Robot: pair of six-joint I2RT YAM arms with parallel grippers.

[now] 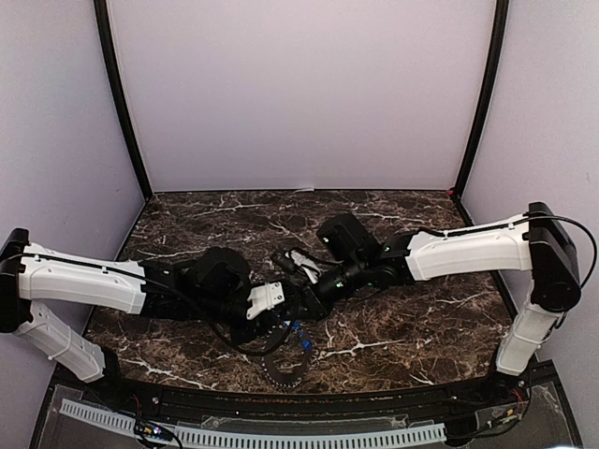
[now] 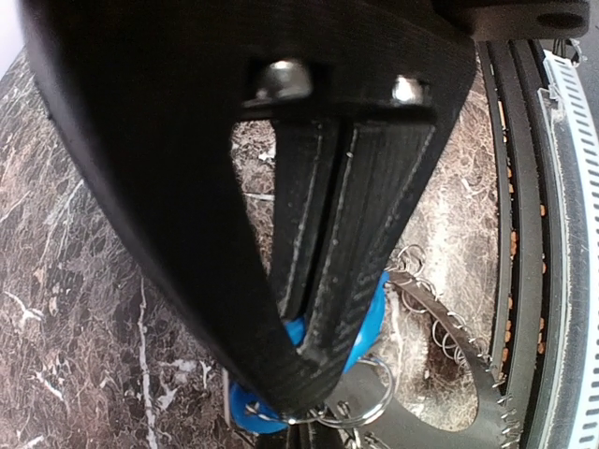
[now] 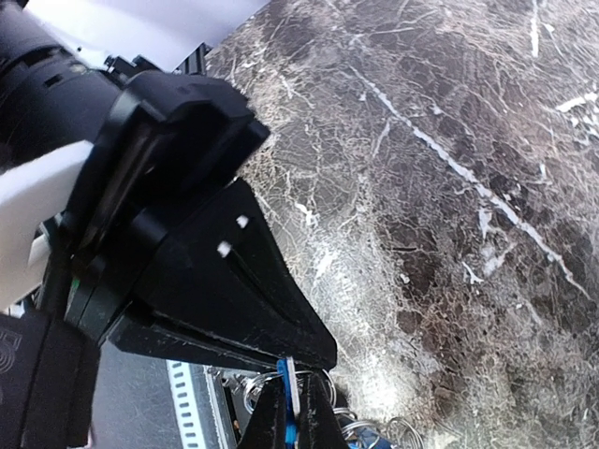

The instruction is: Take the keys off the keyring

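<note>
In the top view my left gripper point(image 1: 271, 323) and right gripper point(image 1: 304, 309) meet above the table, hiding much of the keyring. A blue-headed key point(image 1: 306, 343) hangs below them. Seen edge-on in the right wrist view, a thin blue key point(image 3: 288, 379) shows between the shut right fingers. The left gripper is shut too, its tips against a metal ring point(image 3: 329, 385); whether it pinches the ring is hidden. In the left wrist view the right gripper covers most of the scene, with blue key heads point(image 2: 253, 412) and a metal ring point(image 2: 384, 404) around its tips.
A dark loop point(image 2: 486, 393) edged with many small wire rings hangs beneath the grippers. The slotted white rail point(image 1: 253, 437) runs along the front edge. Bare marble table point(image 1: 402, 346) lies to the right, with the back also clear.
</note>
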